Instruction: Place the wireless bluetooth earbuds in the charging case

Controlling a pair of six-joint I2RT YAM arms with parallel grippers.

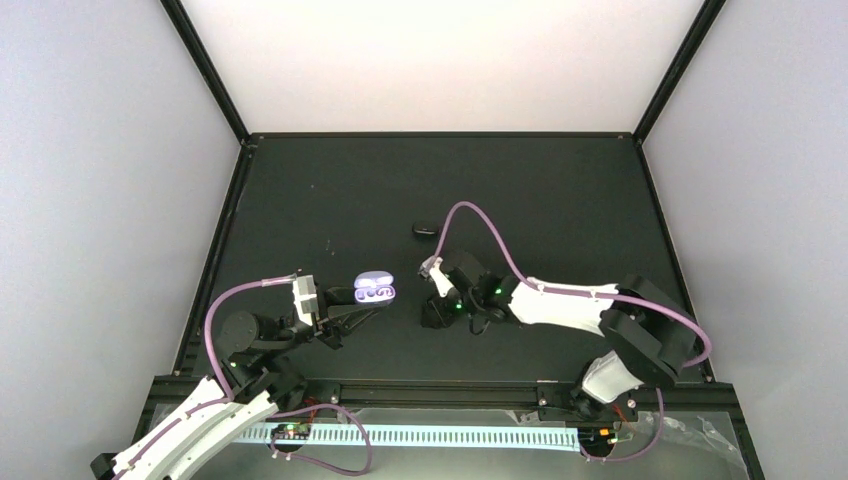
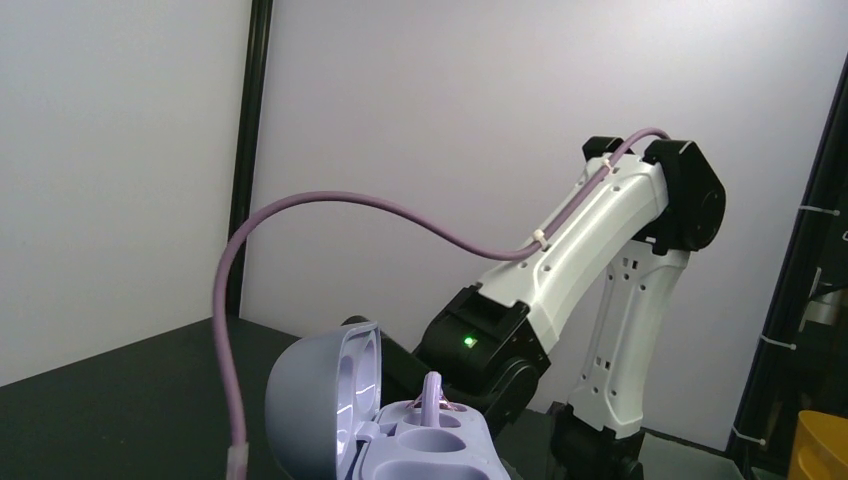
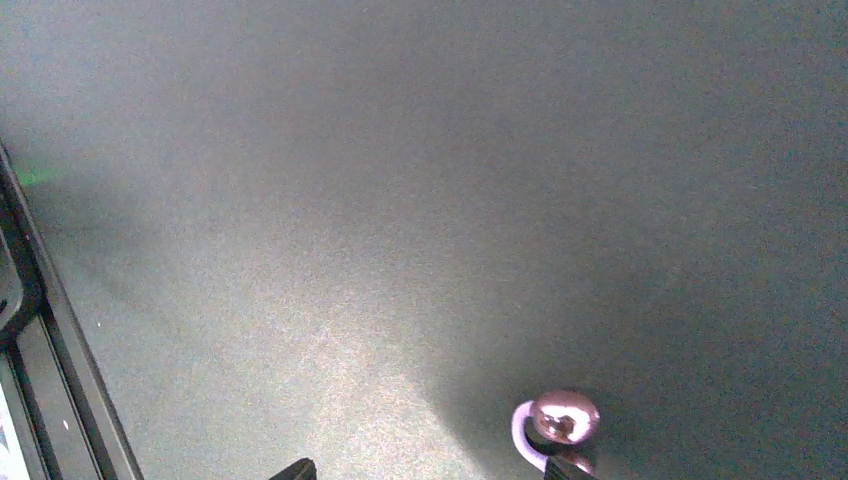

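Note:
The lilac charging case (image 1: pixel 375 288) is held above the table in my left gripper (image 1: pixel 359 304), which is shut on it. In the left wrist view the case (image 2: pixel 425 455) has its lid open, and an upright lilac piece (image 2: pixel 431 400) with pinkish glints rises from it, looking like an earbud; its seating is unclear. My right gripper is open low over the table, nothing between its fingers. A clip-shaped earbud with a shiny pinkish ball (image 3: pixel 565 417) lies on the table close to its right fingertip. From above, the right arm (image 1: pixel 465 285) hides that earbud.
A small black object (image 1: pixel 425 230) lies on the dark table just beyond the right gripper. The right arm's purple cable (image 1: pixel 485 217) arches over the work area. Free room spans the back of the table (image 1: pixel 330 180).

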